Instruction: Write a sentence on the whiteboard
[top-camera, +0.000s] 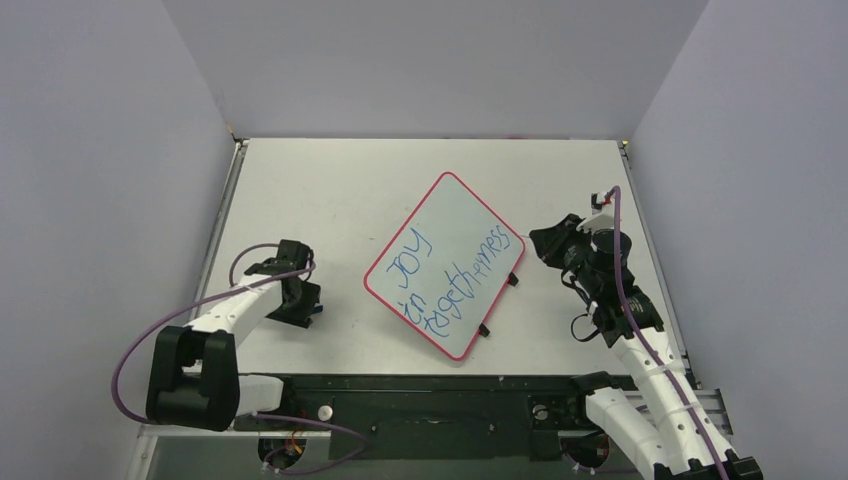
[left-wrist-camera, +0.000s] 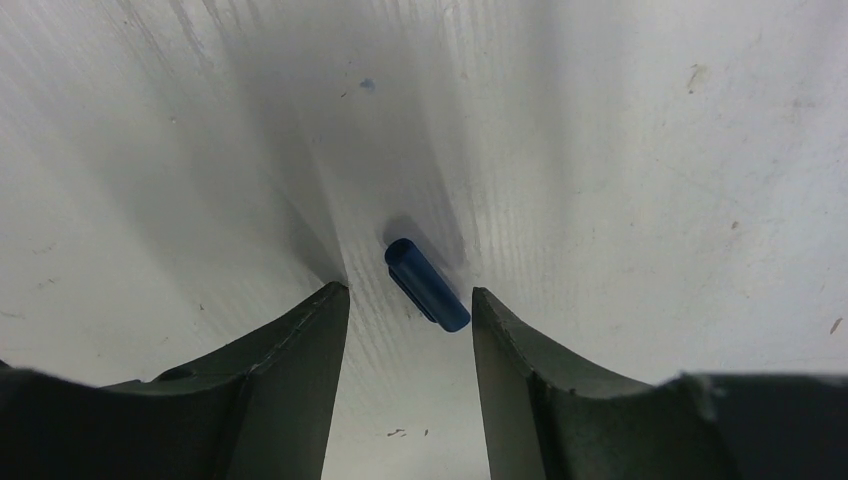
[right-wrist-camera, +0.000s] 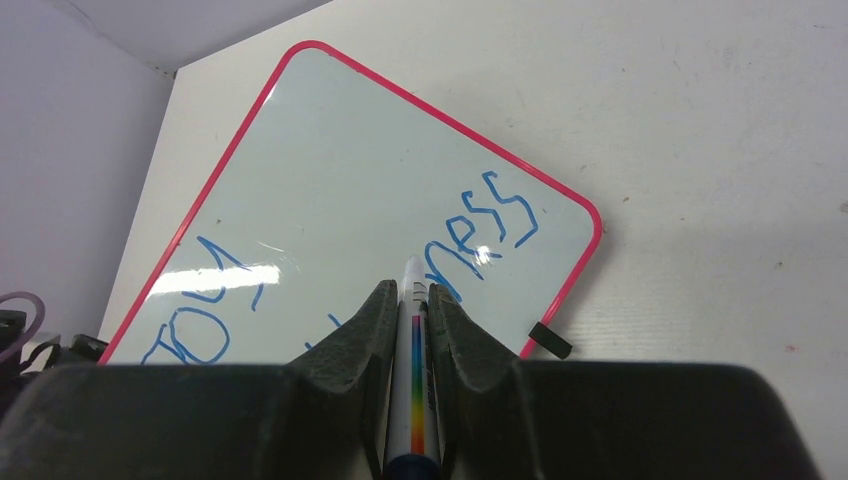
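The whiteboard (top-camera: 450, 215) with its red rim lies turned on the table, bearing "JOY in togetherness" in blue. In the right wrist view, my right gripper is shut on a white marker (right-wrist-camera: 402, 395), its pale tip pointing forward over the board. A dark blue marker cap (left-wrist-camera: 428, 285) lies on the table in the left wrist view. My left gripper is open above it, one finger on either side of the cap and nothing held. From above, the left gripper hides most of the cap.
Two black clips (top-camera: 513, 279) sit along the board's lower right edge. Bare table (top-camera: 340, 190) stretches between the left arm and the board. Purple cables run along both arms.
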